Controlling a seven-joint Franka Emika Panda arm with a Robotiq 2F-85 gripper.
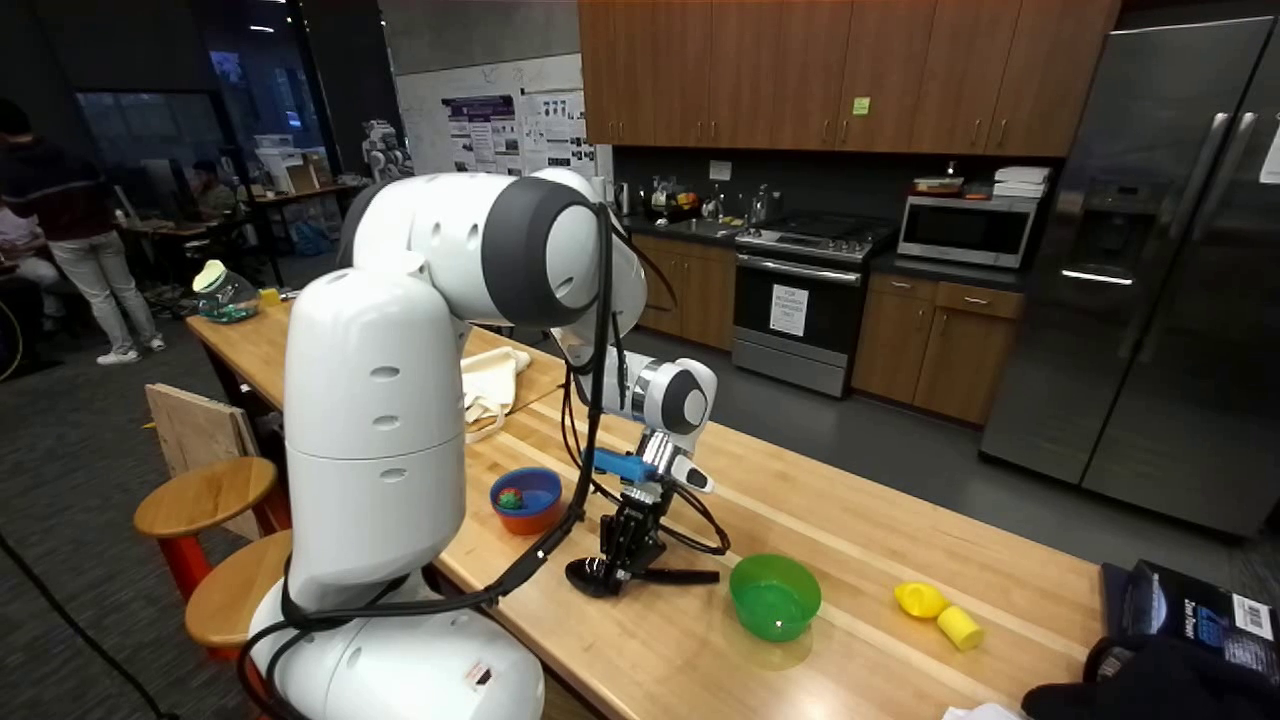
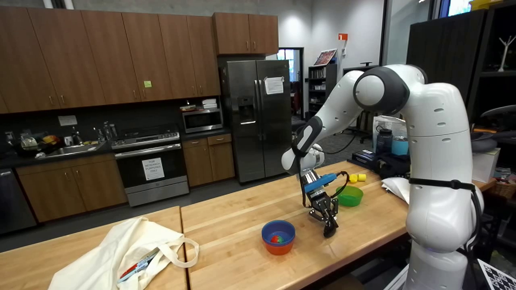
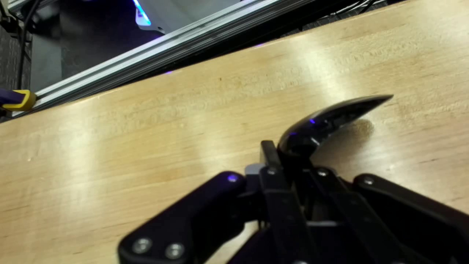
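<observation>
A black spoon point(image 1: 588, 577) is held low over the wooden table, its handle point(image 1: 680, 576) pointing toward the green bowl. My gripper point(image 1: 618, 578) is shut on it, close to where bowl and handle meet. In the wrist view the spoon's dark, glossy bowl point(image 3: 327, 125) juts out past my gripper, and the fingers hide the handle. From the second exterior side, the spoon's bowl point(image 2: 330, 228) hangs below my gripper point(image 2: 327, 215); whether it touches the tabletop, I cannot tell.
A blue bowl point(image 2: 278, 229) sits in an orange one point(image 2: 279, 249), with a red and green toy point(image 2: 276, 239) inside. The green bowl point(image 1: 774, 594) stands empty near the handle. Beyond lie a yellow lemon point(image 1: 920, 599) and a yellow cylinder point(image 1: 960, 628). A cloth bag point(image 2: 123, 256) covers the far end.
</observation>
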